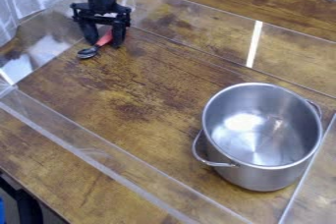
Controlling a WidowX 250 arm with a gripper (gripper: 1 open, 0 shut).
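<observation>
My black gripper point(101, 28) is low at the upper left of the camera view, over a spoon with a red handle point(105, 39) and a dark metal head point(88, 53). The gripper covers part of the handle; I cannot tell whether its fingers are around it or whether they are open or shut. A large steel pot point(258, 137) with wire handles stands at the right.
Clear plastic strips border the wooden worktop point(144, 110) on several sides, with a white tape strip point(254, 43) at the upper right. The middle of the worktop is bare. A white, curtain-like cloth is at the upper left.
</observation>
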